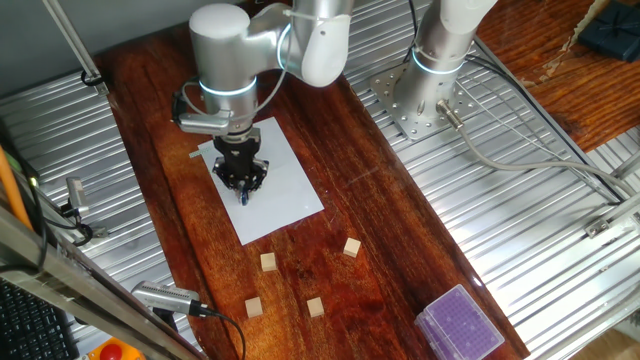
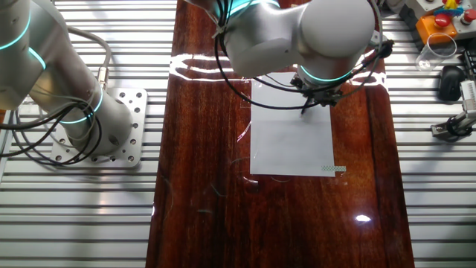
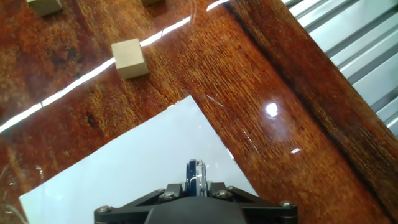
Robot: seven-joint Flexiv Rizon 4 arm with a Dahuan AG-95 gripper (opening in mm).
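A slim dark-blue and silver object that looks like a pen [image 3: 196, 177] stands between the fingers of my gripper, which is shut on it. In exterior view 1 the gripper [image 1: 241, 184] is over the sheet of white paper [image 1: 288, 195], with the pen's blue end pointing down. Whether the tip touches the sheet cannot be told. No clear line shows on the paper. In exterior view 2 the arm partly covers the gripper [image 2: 311, 104] above the paper's far part.
Several wooden cubes, one of them a pale cube [image 1: 268, 262], lie on the table beyond the paper. A purple box [image 1: 463, 325] sits at the table's lower right edge. Green tape [image 2: 334, 169] holds a paper corner. Bare wood surrounds the sheet.
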